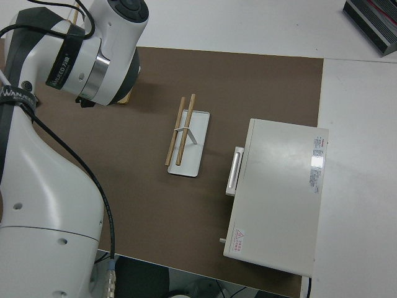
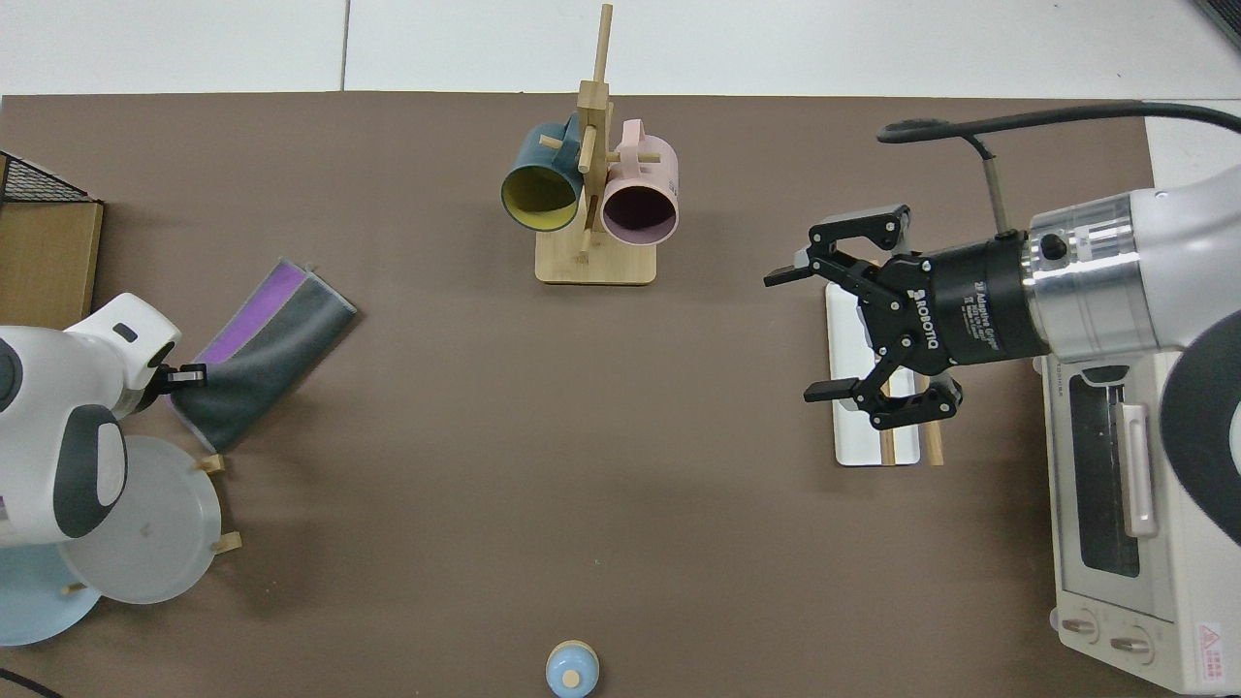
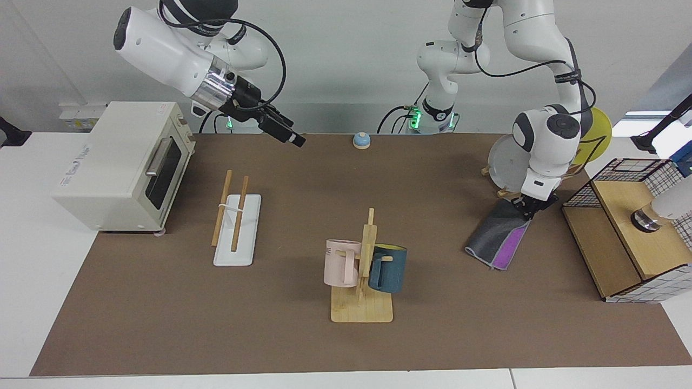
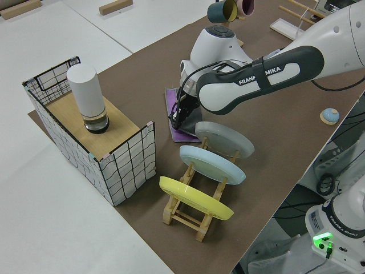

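A dark grey cloth with a purple strip [image 2: 262,361] lies at the left of the mat, beside the plate rack. My left gripper [image 2: 186,374] is at the cloth's near end, reaching down from the white arm; whether its fingers are shut on the cloth is hidden. In the left view the same cloth [image 3: 493,236] hangs out below that gripper [image 3: 533,208]. My right gripper [image 2: 791,333] stands open above the mat, near the white board with wooden sticks [image 2: 852,436], nothing between its fingers.
A mug tree [image 2: 595,273] with teal and pink mugs stands at the back middle. A white toaster oven [image 2: 1187,582] is at right, a wire-sided wooden box [image 2: 47,262] at left, plates [image 2: 145,523] in a rack at front left, a small blue object [image 2: 571,669] at front. The middle is clear.
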